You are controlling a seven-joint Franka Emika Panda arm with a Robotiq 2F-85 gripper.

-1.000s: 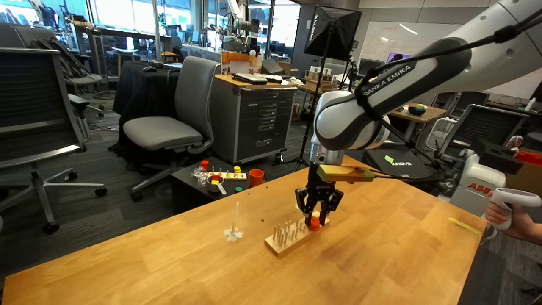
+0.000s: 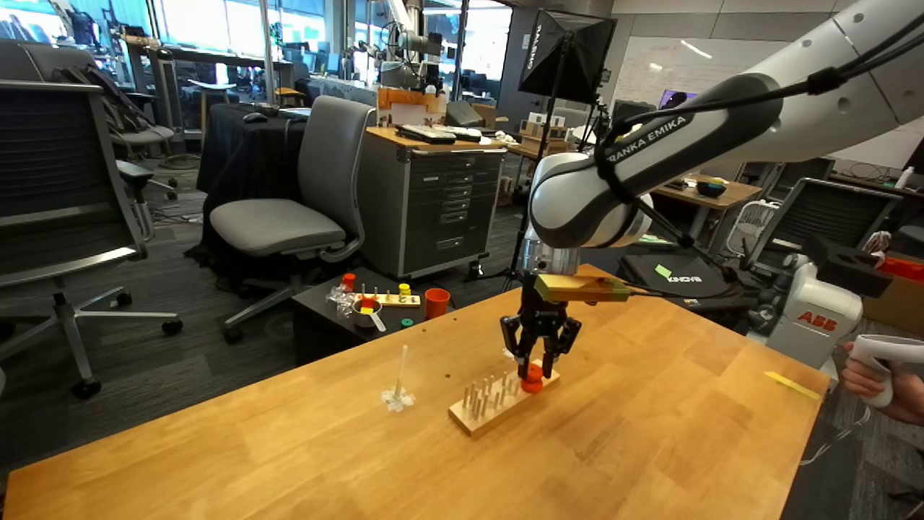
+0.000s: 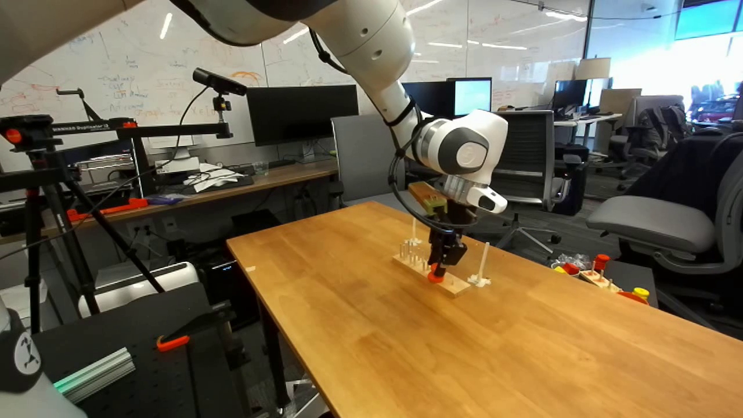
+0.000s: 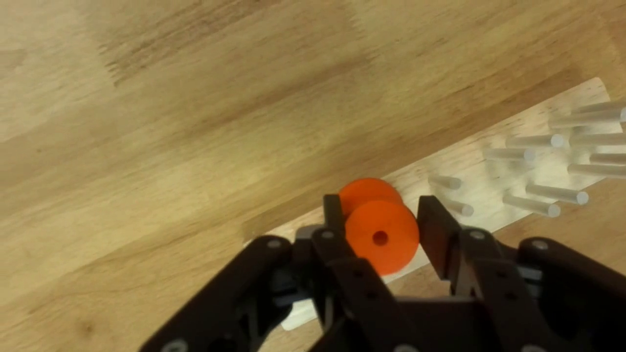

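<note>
An orange-red disc with a small centre hole (image 4: 384,243) sits between the fingers of my gripper, which is shut on it. Beneath it, partly covered, is a second orange piece (image 4: 365,190) resting on a pale wooden peg board (image 4: 516,158). The two are slightly offset in the wrist view; whether they touch cannot be told. In exterior view 1, the gripper (image 2: 535,371) points down over the pegless-looking end of the board (image 2: 474,423). Several bare pegs (image 2: 485,397) stand toward the other end.
A lone upright stick (image 2: 401,368) is fixed to the table left of the board. In exterior view 2 another stick (image 3: 414,229) stands beyond it. Wide bare tabletop (image 3: 390,327) surrounds the board. An orange cup (image 2: 437,302) and other pegged pieces are on a low side table.
My gripper has moved slightly left in exterior view 1. More of the orange pieces shows at the fingertips, and the board has shifted a little to the left.
</note>
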